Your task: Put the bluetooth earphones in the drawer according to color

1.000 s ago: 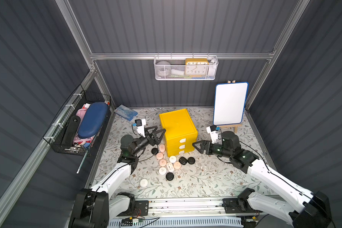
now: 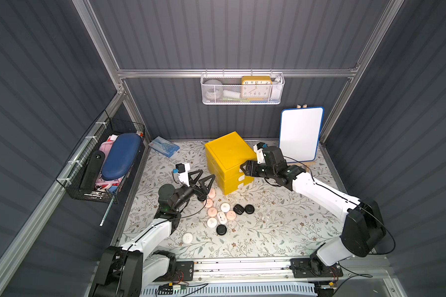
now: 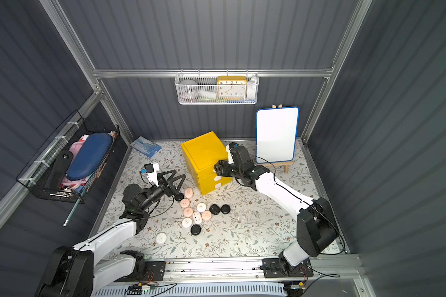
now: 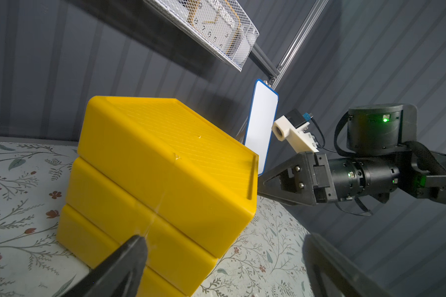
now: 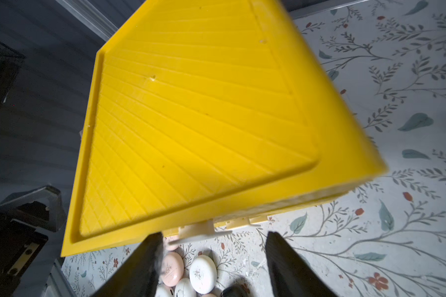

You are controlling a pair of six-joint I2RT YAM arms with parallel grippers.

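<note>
A yellow three-drawer cabinet (image 2: 230, 151) stands turned at an angle, a corner toward the front. White tabs (image 2: 241, 178) mark its drawer fronts. My right gripper (image 2: 246, 168) is at the drawer side; in the right wrist view its blurred fingers (image 5: 143, 257) stand apart on either side of the upper white tab (image 5: 197, 231), no grip visible. My left gripper (image 2: 207, 184) is open and empty, left of the cabinet. Earphone cases lie in front: pink (image 2: 212, 211), white (image 2: 212, 222) and black (image 2: 221, 229), several in all.
A whiteboard (image 2: 300, 133) stands at the back right. A blue packet (image 2: 164, 146) lies at the back left. A wire basket (image 2: 242, 94) hangs on the back wall, another basket (image 2: 79, 190) at the left. Table at the front right is clear.
My right gripper has moved left and back to the cabinet's drawer side. The cabinet has turned and shifted backward. The left arm has hardly moved.
</note>
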